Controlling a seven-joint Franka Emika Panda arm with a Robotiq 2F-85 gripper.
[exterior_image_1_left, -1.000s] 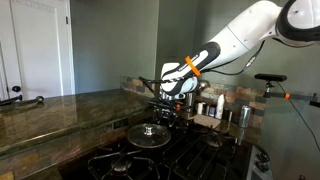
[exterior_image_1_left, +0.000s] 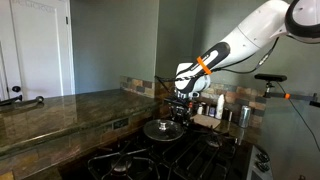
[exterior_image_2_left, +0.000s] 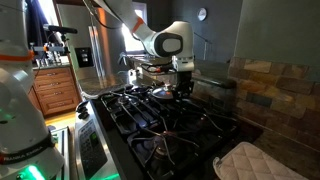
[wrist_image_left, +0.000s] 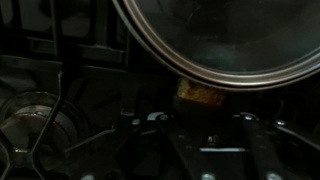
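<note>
A round dark pan (exterior_image_1_left: 163, 131) with a bright metal rim, perhaps under a glass lid, is over the black stove in exterior view 1. Its curved rim (wrist_image_left: 215, 76) fills the top of the wrist view. Right at the rim, a brownish-gold piece (wrist_image_left: 200, 93), seemingly its handle, lies between the fingers of my gripper, which is shut on it. In exterior view 2 the gripper (exterior_image_2_left: 182, 90) reaches down beside the pan (exterior_image_2_left: 163, 94). Whether the pan touches the grates is hard to tell.
Black burner grates (exterior_image_2_left: 165, 135) spread across the stove around the pan. A quilted pad (exterior_image_2_left: 255, 163) lies at the front right in exterior view 2. Bottles and canisters (exterior_image_1_left: 245, 116) stand near the tiled backsplash. A long counter (exterior_image_1_left: 75, 122) runs to the left.
In exterior view 1 the pan has shifted to the right and slightly back. My gripper has moved the same way with it.
</note>
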